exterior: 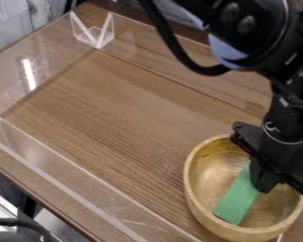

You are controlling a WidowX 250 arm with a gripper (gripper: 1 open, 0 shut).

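A yellow oval bowl [204,178] sits at the lower right of the wooden table. Inside it lies a green rectangular object [238,198], tilted, its upper end under the black gripper [265,174]. The gripper is low over the bowl's right part, its fingertips down at the green object's upper end. Whether anything is between the fingers is hidden from this angle.
The wooden table [98,113] is clear across its middle and left. A small clear plastic holder [94,30] stands at the back left. Dark cables lie off the table's lower-left edge.
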